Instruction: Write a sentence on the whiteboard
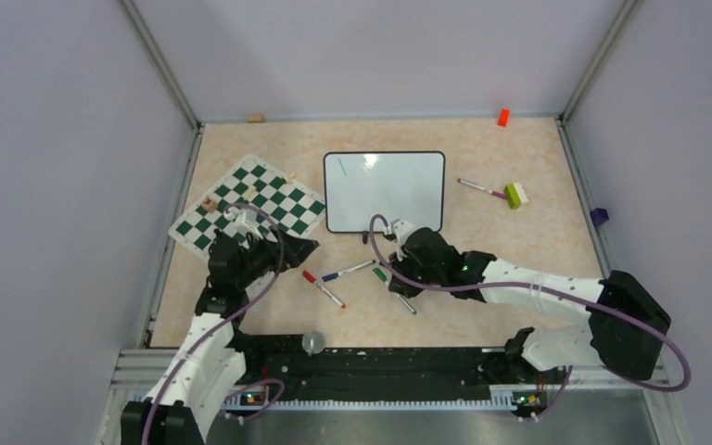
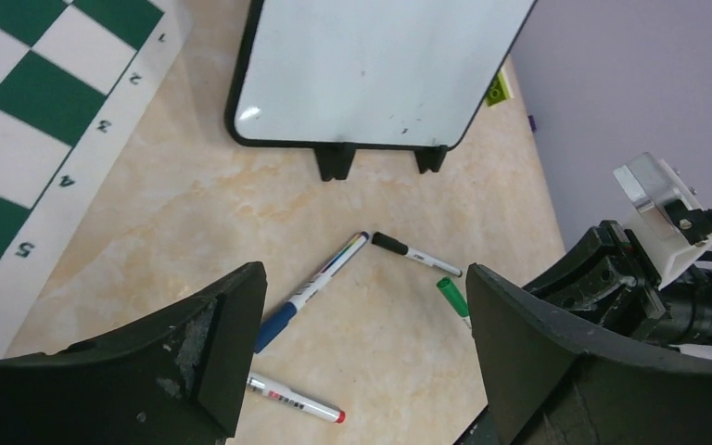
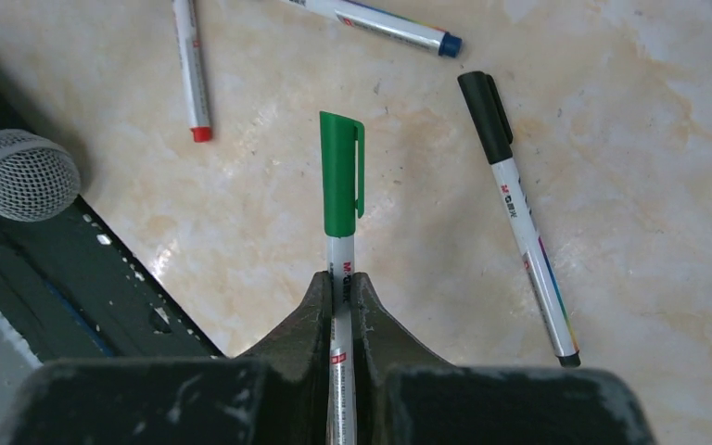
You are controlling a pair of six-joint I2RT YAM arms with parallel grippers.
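The whiteboard lies at the middle of the table, with a short stroke near its top left corner. A green-capped marker runs between the closed fingers of my right gripper, cap pointing away from the gripper. From above, that gripper is below the board's lower right part, with the cap showing at one side and the white end at the other. My left gripper stands open above the table, nothing between its fingers. Below it lie a blue-capped marker and a black-capped marker.
A red-capped marker lies front left of the others. The checkered mat covers the left side. At the right are a purple-capped marker and a green eraser. A microphone sits at the front edge.
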